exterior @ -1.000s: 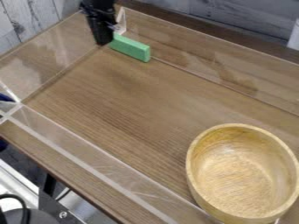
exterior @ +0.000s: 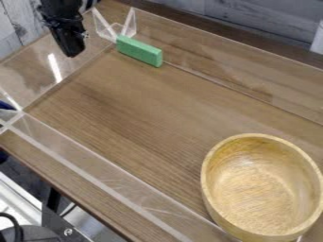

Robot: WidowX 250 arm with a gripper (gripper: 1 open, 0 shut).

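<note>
My gripper [exterior: 71,42] is at the top left, over the wooden table near its left side, shut with nothing visible between its fingers. To its right lies a green block [exterior: 139,51], with a clear plastic piece [exterior: 116,28] just behind it. A round light-wooden bowl [exterior: 259,184] stands at the lower right.
Clear panels [exterior: 94,175] run along the table's left and front left. The middle of the table [exterior: 158,113] is bare. A white object [exterior: 315,36] is at the top right edge, and black cables lie at the bottom left.
My gripper has moved left, away from the green block and clear plastic piece, and slightly down in the view. The block and bowl look unmoved.
</note>
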